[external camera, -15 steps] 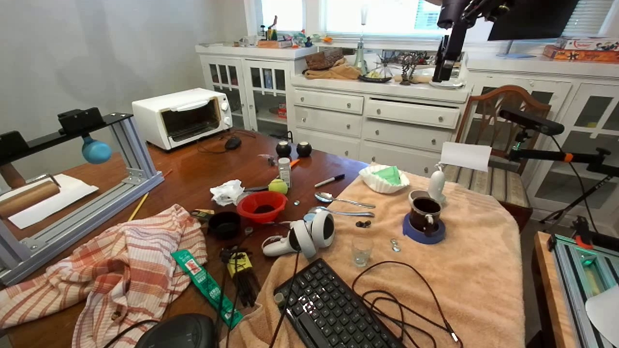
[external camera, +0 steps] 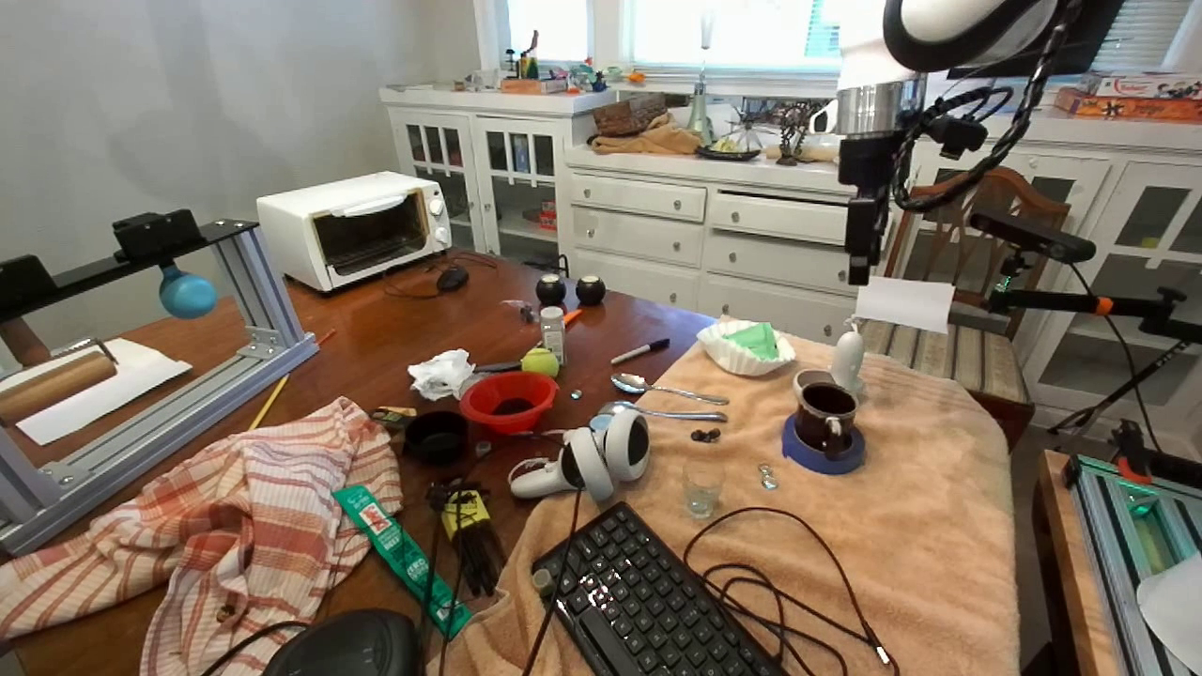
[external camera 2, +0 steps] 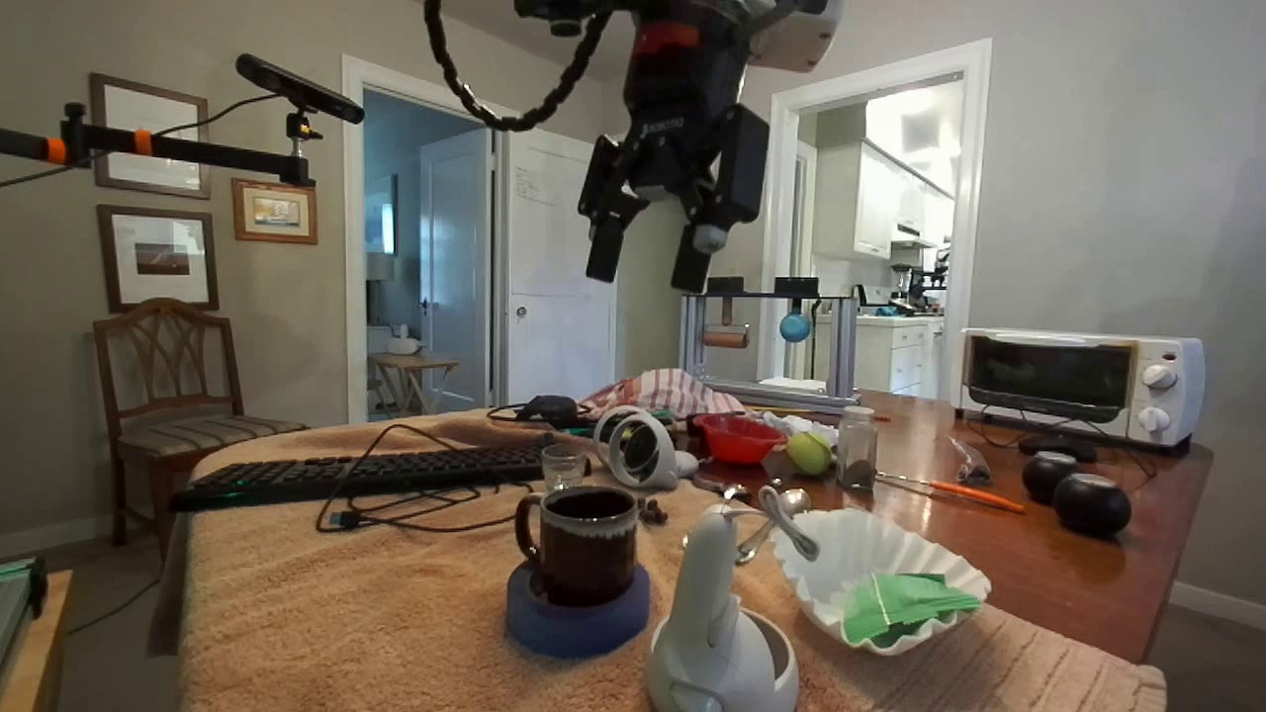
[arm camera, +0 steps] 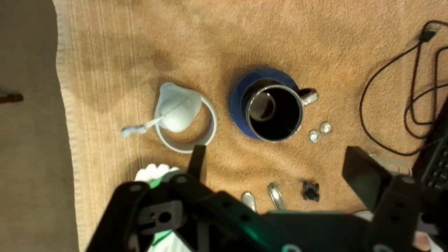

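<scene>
My gripper (external camera 2: 641, 275) hangs open above the towel-covered end of the table, nothing between its fingers. Below it, in the wrist view, a dark brown mug (arm camera: 275, 113) stands upright on a round blue base (arm camera: 239, 100), handle toward the right. To the mug's left is a white VR controller (arm camera: 180, 115) with a ring and a strap. The same mug (external camera: 825, 412) shows at the right of exterior view 1, well below the gripper. A white fluted bowl (external camera 2: 819, 558) with green packets (external camera 2: 904, 605) inside is partly hidden by my gripper in the wrist view.
Spoons (external camera: 676, 391), a clear glass (external camera: 701, 486), a VR headset controller (external camera: 597, 460), a keyboard (external camera: 665, 597) and loose cables (external camera: 789, 614) lie nearby. A red bowl (external camera: 509, 402) sits farther off. Bare towel (external camera: 924, 541) lies to the mug's right in exterior view 1.
My arm has come down and now hangs lower over the towel in exterior view 1. The objects on the table look unmoved.
</scene>
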